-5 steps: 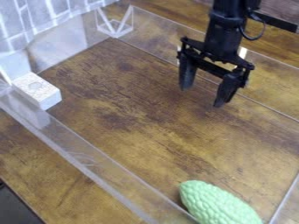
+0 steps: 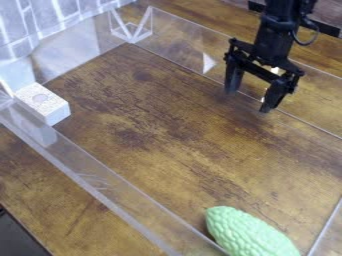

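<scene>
My black gripper (image 2: 253, 88) is at the upper right of the camera view, over the wooden floor inside a clear-walled enclosure, with its two fingers spread apart. A small pale object, mostly hidden, shows just behind it. A green textured object (image 2: 251, 232), elongated and bumpy, lies at the bottom right. A white block (image 2: 43, 106) sits at the left by the clear wall.
Clear plastic walls (image 2: 120, 197) border the wooden surface (image 2: 160, 140). The middle of the surface is bare. A white and grey brick-patterned surface (image 2: 67, 25) is at the top left, beyond the enclosure.
My gripper has moved up in the view and to the right, toward the back wall. The green object and white block stay where they were.
</scene>
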